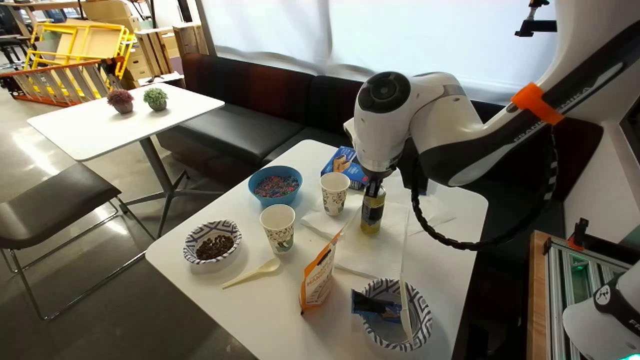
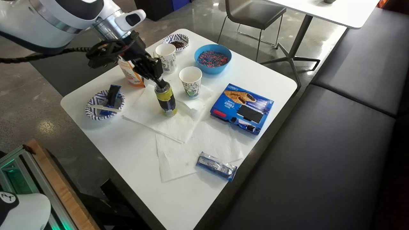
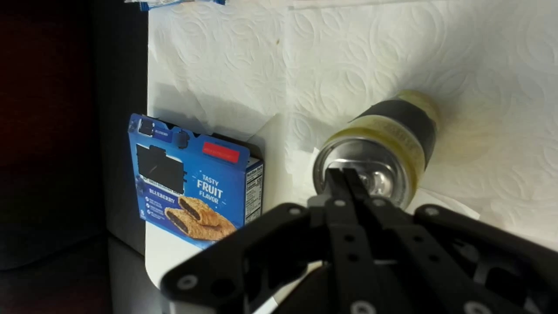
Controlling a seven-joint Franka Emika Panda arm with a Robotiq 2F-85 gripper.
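Observation:
A yellow-green can with a dark band [image 1: 372, 214] stands upright on white paper towels [image 2: 147, 111]. My gripper is shut, its fingertips at the can's lid, by the pull tab. From the wrist view I cannot tell whether they press on the tab or reach under it. Nothing shows between the fingers. In the second exterior view the gripper [image 2: 162, 83] comes down at a slant onto the can's top [image 2: 164, 88]. Part of the lid is hidden behind the fingers.
Close to the can stand two paper cups [image 2: 190, 82] [image 1: 279, 229] and an orange-white pouch [image 1: 319, 276]. A blue snack box [image 2: 243, 108], a blue bowl [image 2: 213, 70], patterned bowls [image 1: 187, 246] [image 1: 424, 318], a spoon [image 1: 252, 273] and a wrapped bar [image 2: 216, 166] surround them. The table's near left is bare.

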